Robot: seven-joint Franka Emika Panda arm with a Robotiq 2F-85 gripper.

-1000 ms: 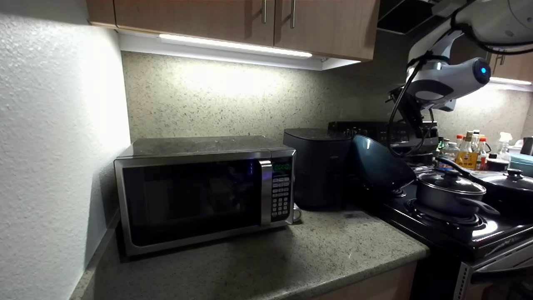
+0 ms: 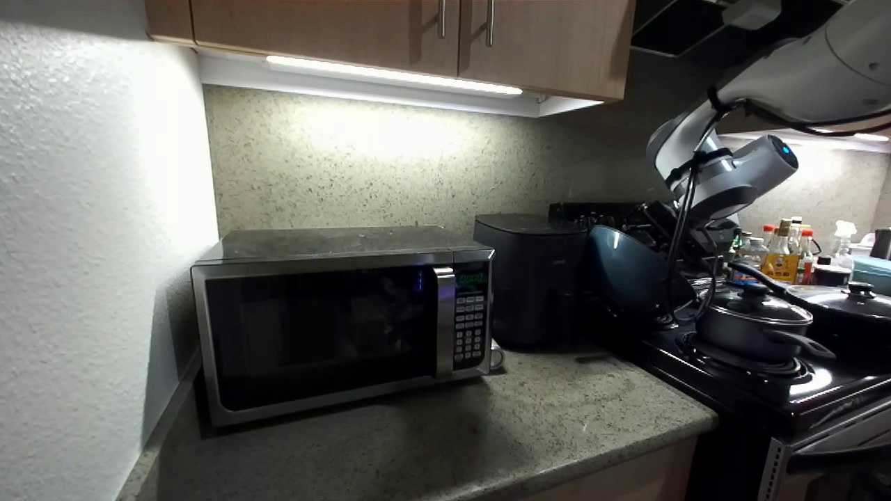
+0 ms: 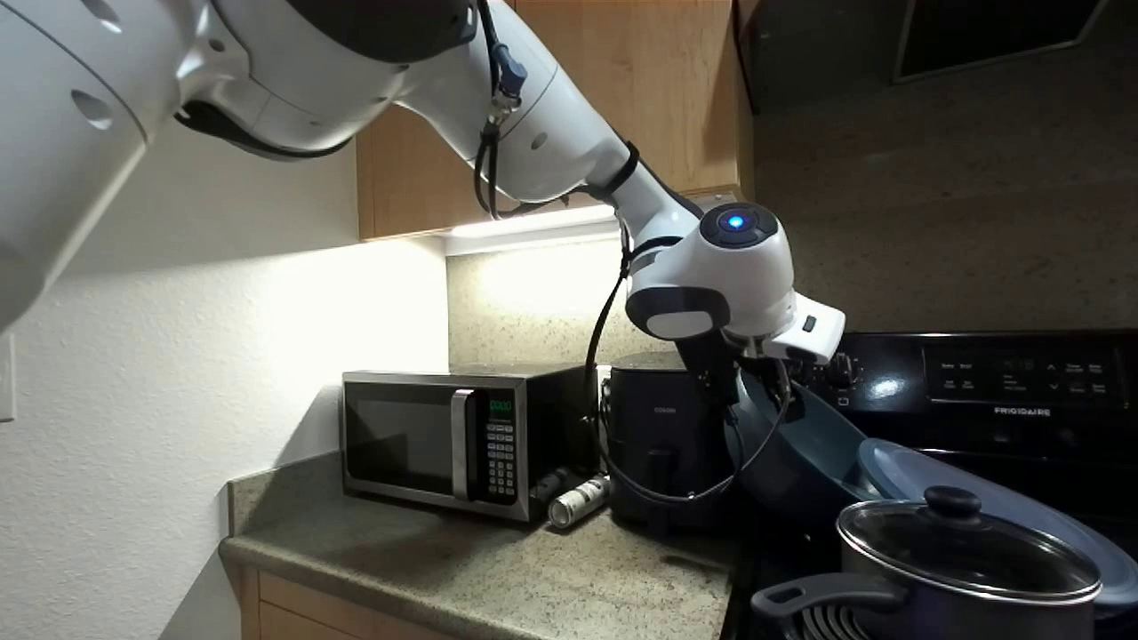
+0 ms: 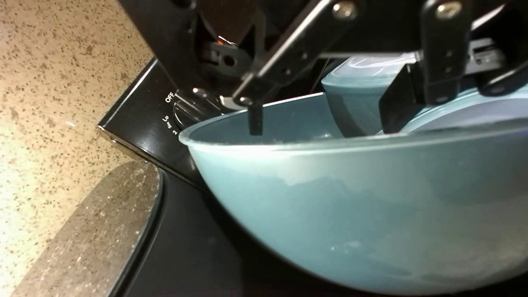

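A large teal bowl (image 4: 346, 208) leans tilted on its side at the back of the stove, beside the air fryer. In the wrist view my gripper is at the bowl's rim, its fingers (image 4: 255, 120) spread apart with no object visible between them. Whether either finger touches the bowl, I cannot tell. Smaller blue ware with a pale lid (image 4: 366, 69) shows behind the rim. The second exterior view has the bowl (image 3: 805, 448) partly behind my wrist and cables, and a pale blue oval piece (image 3: 1003, 523) lies next to it.
A lidded pot (image 3: 960, 576) stands on the stove, its handle sticking out. The black air fryer (image 3: 656, 437) and the microwave (image 2: 334, 325) occupy the counter (image 2: 534, 417), whose front is clear. A cable (image 3: 683, 498) hangs loosely from my arm. Bottles (image 2: 785, 250) stand beyond the stove.
My arm has come down and to the left in the first exterior view, and the wrist has tilted, bringing the gripper to the bowl. The bowl and pots look unmoved.
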